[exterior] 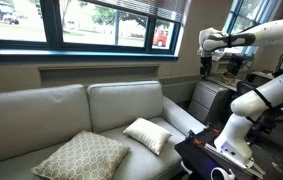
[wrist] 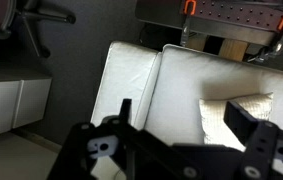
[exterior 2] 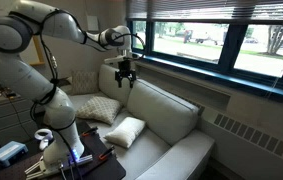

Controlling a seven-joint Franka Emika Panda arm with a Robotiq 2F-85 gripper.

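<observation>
My gripper (exterior: 205, 70) hangs high in the air at the end of the white arm. In exterior view 2 the gripper (exterior 2: 126, 78) appears in front of the sofa's back. The wrist view looks down past the gripper, whose black fingers stand wide open with nothing between them. A small white cushion (wrist: 217, 122) lies on the light grey sofa seat below, partly covered by the right finger. The same white cushion (exterior: 148, 134) shows on the right seat in exterior view 1. A larger patterned cushion (exterior: 85, 158) rests on the left seat.
The sofa (exterior 2: 169, 112) stands below a windowsill (exterior 2: 221, 80). In exterior view 2, a patterned cushion (exterior 2: 98, 108) lies farther back. Grey drawers (exterior: 209, 100) stand beyond the sofa. The air around the gripper looks clear.
</observation>
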